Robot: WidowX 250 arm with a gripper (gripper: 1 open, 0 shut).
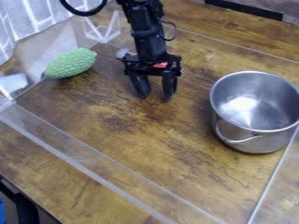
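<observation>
My black gripper (153, 86) hangs low over the wooden table in the upper middle, its fingers pointing down. Behind it a small red thing (162, 66) is partly hidden by the gripper body; I cannot tell what it is. A bumpy green vegetable-like object (70, 64) lies at the upper left. A large steel pot (253, 109) stands on the right. Nothing is between the fingers.
Clear plastic walls or sheets (82, 162) run along the left and lower edges of the wooden table (140, 140). The middle and lower part of the table is bare.
</observation>
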